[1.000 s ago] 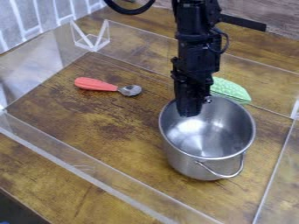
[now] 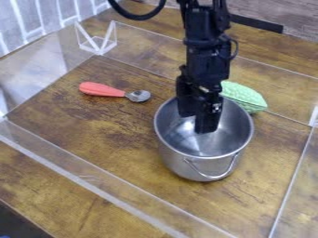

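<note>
My black gripper (image 2: 199,110) reaches down from the top into the far side of a large steel pot (image 2: 203,149) with a wire handle, right of centre. Its fingers stand apart over and partly inside the pot's opening, with no object visible between them. The tips are dark and hard to make out against the pot.
A red-handled tool with a metal head (image 2: 106,90) lies on the wooden table (image 2: 87,149) at the left. A pale green object (image 2: 245,98) lies behind the pot to the right. The table's front is clear. Clear plastic edges border the left.
The pot has shifted left over the last second. The gripper has moved slightly left with it.
</note>
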